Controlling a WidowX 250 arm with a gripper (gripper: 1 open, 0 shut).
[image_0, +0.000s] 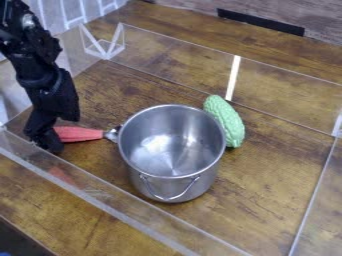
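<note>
My black gripper (40, 134) is low at the left of the camera view, open, its fingertips down by the left end of a red-handled utensil (78, 134). The utensil lies on the wood surface, its metal part reaching right to the rim of a steel pot (171, 150). The pot stands at the centre with its wire handle hanging on the front. A green corn-like object (225, 121) lies just behind the pot to the right. Whether anything lies between the fingers is hard to tell.
Clear plastic walls (120, 203) border the workspace. Bare wooden surface (267, 170) shows to the right of the pot and behind the utensil.
</note>
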